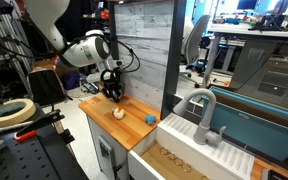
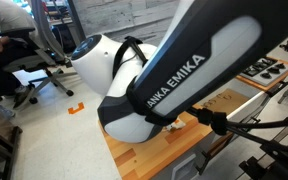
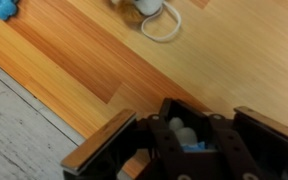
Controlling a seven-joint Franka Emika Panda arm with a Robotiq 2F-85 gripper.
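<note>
My gripper is shut on a small blue and whitish thing [image 3: 194,147], which mostly hides behind the fingers in the wrist view. In exterior view 1 the gripper [image 1: 113,95] is low over the far left end of the wooden counter [image 1: 135,130]; whether the held thing touches the wood cannot be told. A tan and white toy [image 1: 118,112] with a white loop lies on the counter, apart from the gripper. Farther right lies a blue toy [image 1: 150,119], whose edge also shows at the wrist view's top left corner. The arm hides the gripper in exterior view 2.
A grey wood-look panel [image 1: 142,60] rises behind the counter. To the right are a sink with a grey faucet [image 1: 196,96] and an open drawer [image 1: 169,166]. Bare wood lies between the gripper and the toys.
</note>
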